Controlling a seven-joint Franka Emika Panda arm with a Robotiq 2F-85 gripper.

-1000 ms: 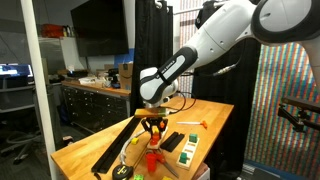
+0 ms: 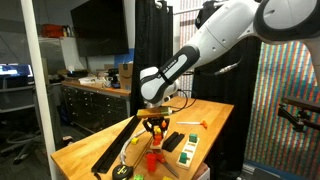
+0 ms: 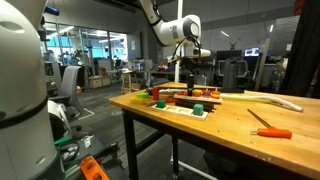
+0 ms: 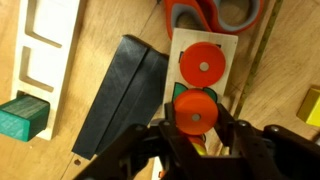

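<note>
My gripper is shut on a round red piece (image 4: 196, 111), one dark finger on either side of it. Below them lies a narrow pale wooden board (image 4: 178, 78), which also bears a flat red disc (image 4: 202, 63). A patch of yellow and red shows under the held piece, but its shape is mostly hidden. From the front, exterior view 1 has the gripper (image 2: 157, 126) pointing down low over the table. Whether the held piece still touches the board cannot be told.
Red-handled scissors (image 4: 222, 14) lie at the board's far end. Left of it are a black bar (image 4: 122, 92) and a slotted pale tray (image 4: 43, 52) with a green block (image 4: 25, 117). A yellow block (image 4: 310, 106) lies right. The table's far end (image 2: 205, 109) has open room.
The arm and gripper stand almost where they were, low over the same spot, with at most a slight shift. The objects on the table look unmoved.
</note>
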